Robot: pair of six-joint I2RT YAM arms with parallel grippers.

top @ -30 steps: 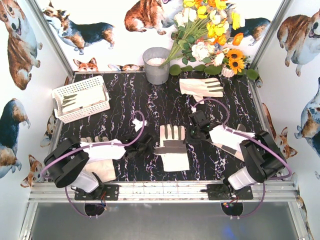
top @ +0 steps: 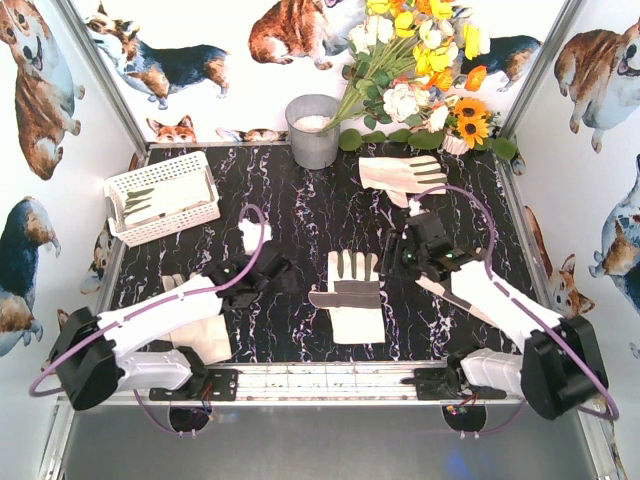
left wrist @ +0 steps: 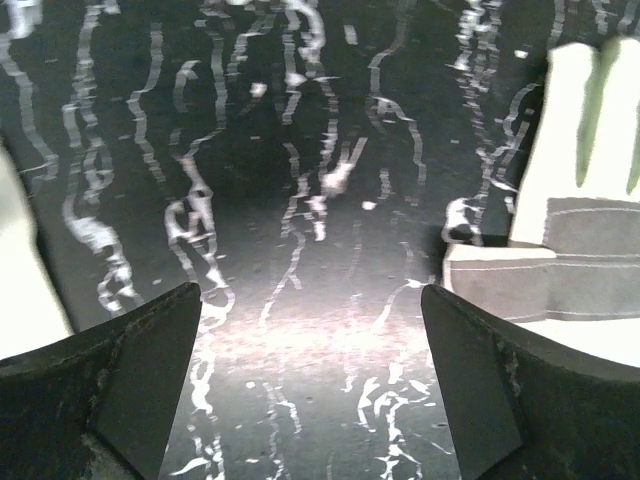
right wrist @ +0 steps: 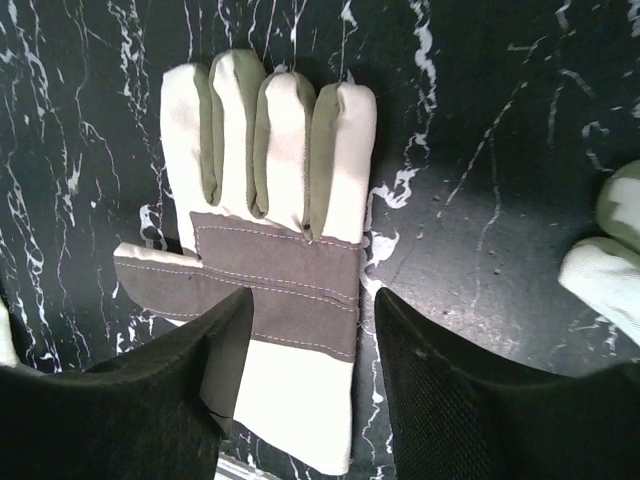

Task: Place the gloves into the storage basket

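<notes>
A white and grey glove [top: 352, 310] lies flat in the centre front, filling much of the right wrist view [right wrist: 270, 280]. Other gloves lie at left front [top: 200, 335], back right [top: 390, 172] and under the right arm [top: 450, 300]. The white basket [top: 125, 230] at back left holds gloves. My left gripper [top: 280, 280] hangs left of the centre glove, fingers apart and empty. My right gripper [top: 396, 258] hangs over that glove's right side, fingers apart with nothing held.
A grey bucket [top: 312, 140] with flowers stands at the back. Bare marble tabletop [top: 280, 200] lies between basket and bucket.
Both arms have risen, the left gripper moving slightly left and up, the right one slightly right and up. The centre glove sits a little further right.
</notes>
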